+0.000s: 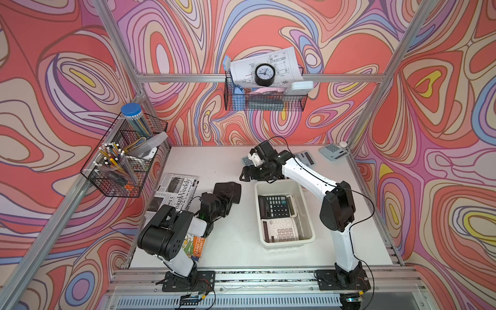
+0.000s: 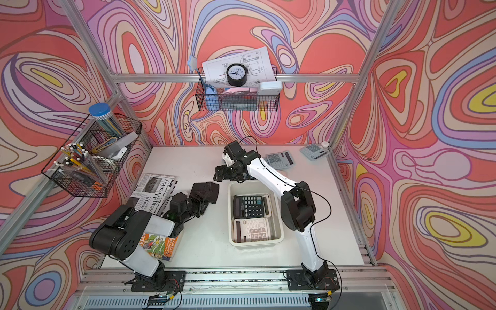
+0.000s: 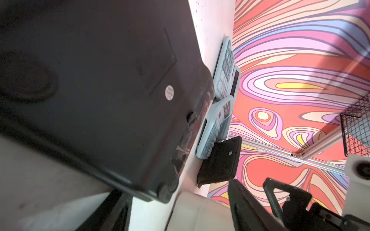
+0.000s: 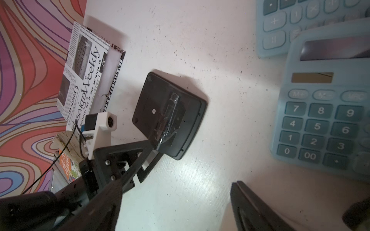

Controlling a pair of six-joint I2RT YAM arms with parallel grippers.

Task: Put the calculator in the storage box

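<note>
A black calculator (image 4: 169,115) lies face down on the table, left of the storage box (image 1: 312,227). In the left wrist view its dark back (image 3: 115,77) fills the upper left. My left gripper is at the calculator's near edge, with its fingers (image 3: 111,211) well apart. One corner of the calculator reaches over the gap, but no grip on it shows. My right gripper (image 1: 248,173) is open above the table behind the box. Nothing stands between its fingers. A dark calculator (image 1: 276,206) and a pale pink one (image 1: 281,230) are inside the box.
Light blue calculators (image 4: 323,104) lie at the back. Newspapers (image 1: 170,191) and a colourful magazine (image 1: 197,247) are under the left arm. A dark upright object (image 3: 219,159) shows near the blue calculators; I cannot tell what it is. Bare table lies between black calculator and box.
</note>
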